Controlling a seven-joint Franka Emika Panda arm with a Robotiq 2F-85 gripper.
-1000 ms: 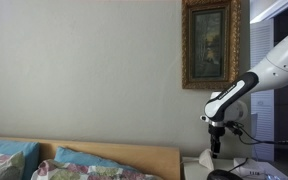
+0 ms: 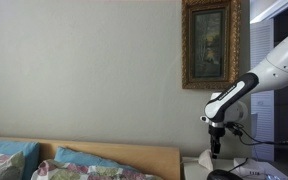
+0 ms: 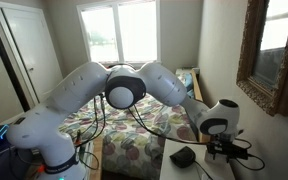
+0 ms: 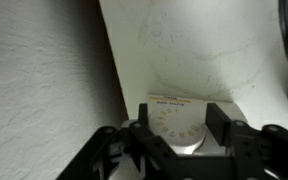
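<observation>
In the wrist view a round white cap or container top [image 4: 177,122], with orange-brown marks on it, sits between the two fingers of my gripper. One finger [image 4: 140,115] stands on each side, close to the cap; whether they press on it cannot be told. Just behind the cap is a small white box or label [image 4: 169,100] with printed lines. In exterior view 1 the gripper [image 2: 215,145] points down, low beside the wall. A pale object [image 2: 205,158] is near its tip, too small to make out.
A white tabletop [image 4: 189,45] lies under the gripper, its edge near the wall [image 4: 34,90]. A dark object [image 3: 186,157] with a cable stands on it. The framed picture [image 2: 210,44] hangs above the arm. The bed [image 3: 149,125] is close by.
</observation>
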